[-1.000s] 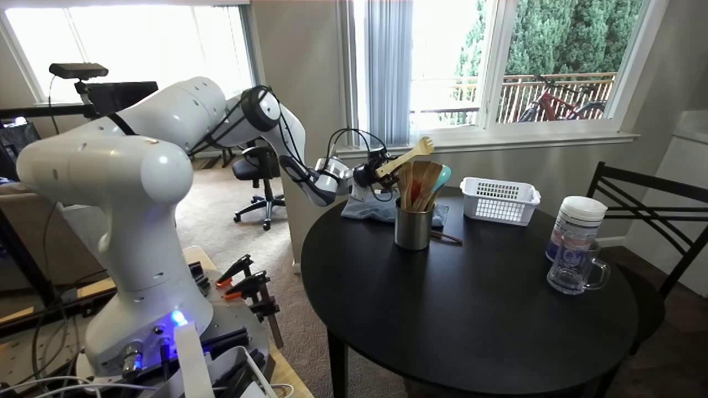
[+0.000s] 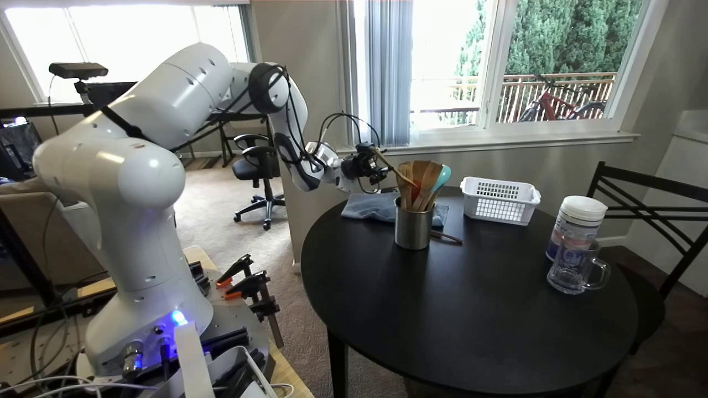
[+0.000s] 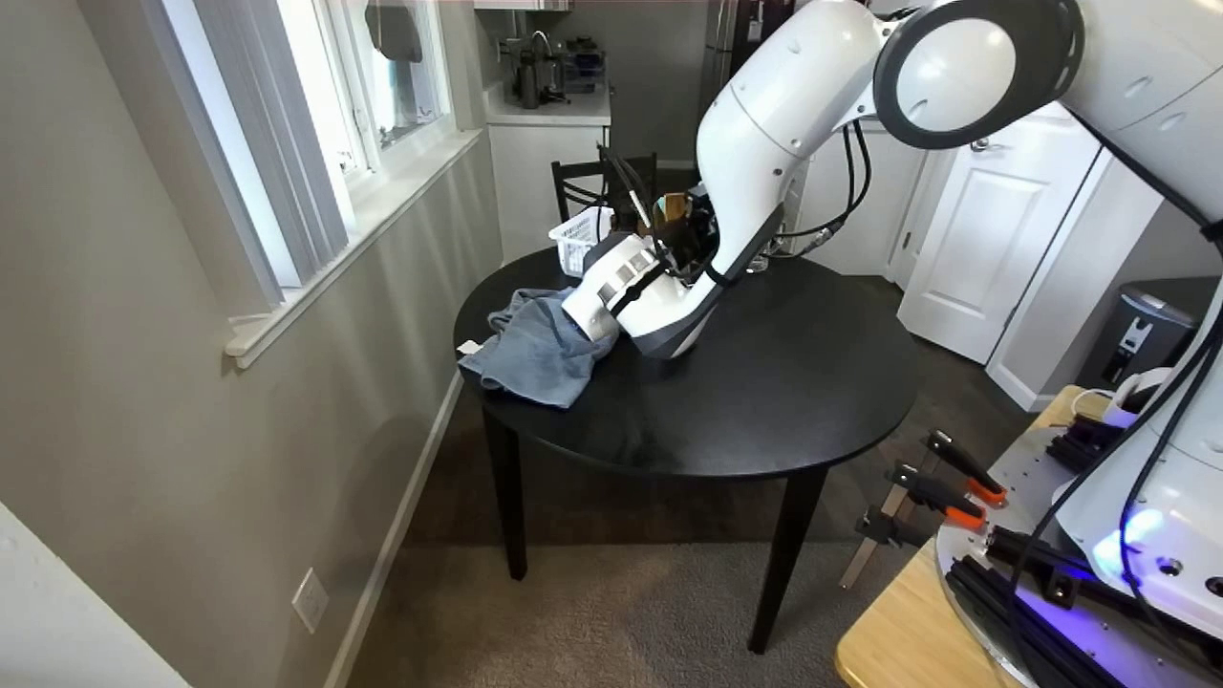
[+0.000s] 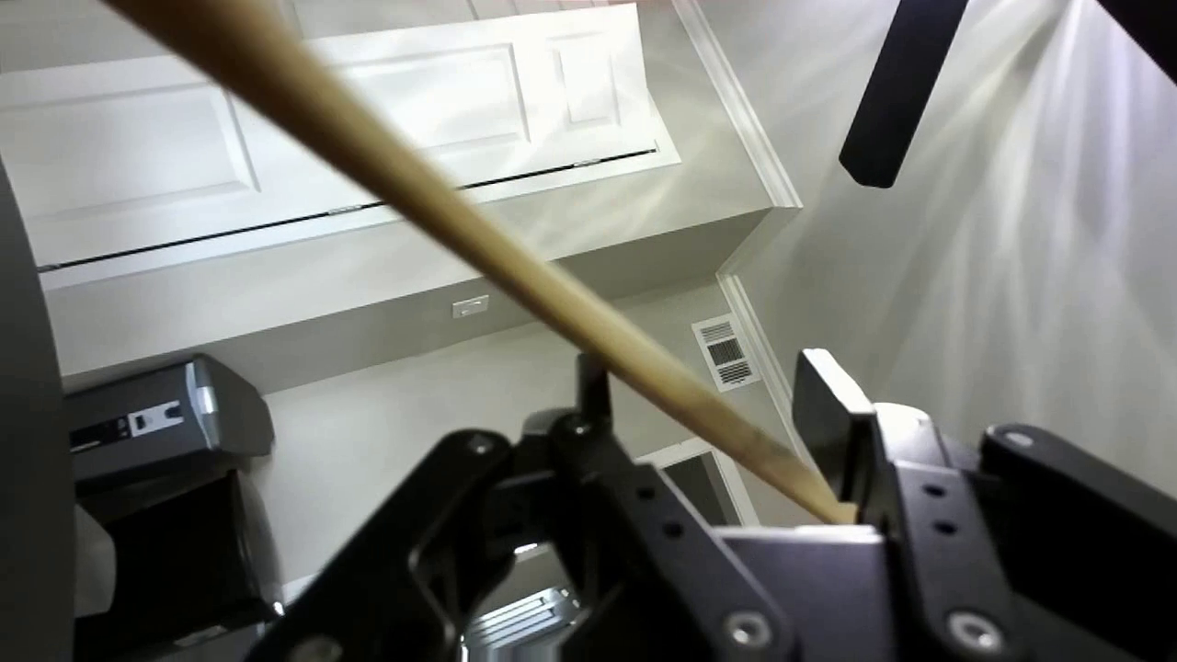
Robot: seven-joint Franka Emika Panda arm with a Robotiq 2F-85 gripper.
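Note:
A light wooden utensil point(image 2: 392, 166) slants from my gripper point(image 2: 381, 166) down to the right, toward the bunch in a metal canister point(image 2: 412, 229). In the wrist view its handle point(image 4: 474, 232) crosses diagonally, with its near end close to the right finger point(image 4: 829, 414). The gripper's point(image 4: 712, 399) fingers stand apart, wider than the handle, and are not closed on it. Whether the handle rests against a finger is unclear. Several wooden utensils point(image 2: 430, 179) and a teal-headed one point(image 2: 443, 175) stand in the canister. The slanting utensil's head is lost among them.
A blue-grey cloth point(image 2: 369, 206) lies behind the canister, with a thin dark stick point(image 2: 446, 236) alongside. The white basket point(image 2: 501, 200) sits at the back. A white-lidded tub point(image 2: 578, 222) and clear mug point(image 2: 576, 268) stand right. The front of the black table point(image 2: 464, 325) is bare.
My gripper has risen slightly and shifted left. The wooden utensil, earlier held with its forked head up to the right, now slants down to the right toward the canister.

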